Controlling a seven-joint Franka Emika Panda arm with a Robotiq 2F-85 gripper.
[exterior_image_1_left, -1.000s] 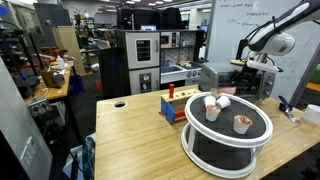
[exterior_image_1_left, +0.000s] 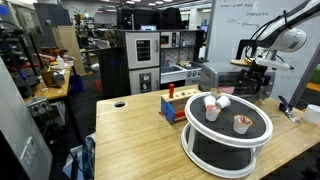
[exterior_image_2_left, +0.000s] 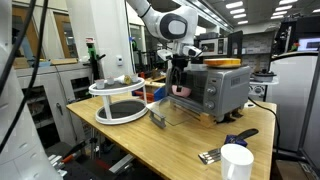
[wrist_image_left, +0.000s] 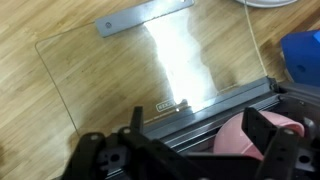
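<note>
In the wrist view, a pink cup (wrist_image_left: 238, 137) lies at the lower right, partly covered by the right finger. My gripper is open, its dark fingers spread apart along the bottom of that view. The oven's lowered glass door (wrist_image_left: 110, 75) fills the area beyond them, with its metal handle (wrist_image_left: 145, 15) at the far edge. From the side, the gripper (exterior_image_2_left: 178, 76) is at the front of the silver toaster oven (exterior_image_2_left: 228, 92), just above the pink cup (exterior_image_2_left: 181, 91) in its opening. Whether a finger touches the cup I cannot tell.
A two-tier round stand (exterior_image_1_left: 223, 165) carries several cups. On the table, a white mug (exterior_image_2_left: 236, 162) and a spatula (exterior_image_2_left: 210, 156) lie near the oven. An orange-rimmed plate (exterior_image_2_left: 222, 62) rests on top of the oven. The front left of the table is clear.
My arm has moved slightly to the right over the last second. The stand and the cups on it have not moved.
</note>
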